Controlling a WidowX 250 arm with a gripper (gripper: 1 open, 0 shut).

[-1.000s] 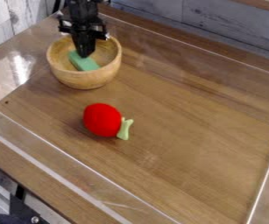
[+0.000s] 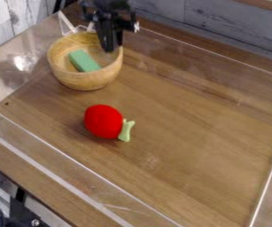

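A wooden bowl sits at the upper left of the table, holding a green block that leans inside it. Above the bowl's back right rim is my dark gripper, shut, with nothing visible between its fingers. A red plush vegetable with a pale green end lies on the table in front of the bowl, toward the middle.
The wooden table is clear across its right and front. A grey wall runs along the back, and the table's edge shows at the lower left.
My gripper has risen out of the bowl and moved right, away from the green block, which stays in the bowl and is now more exposed.
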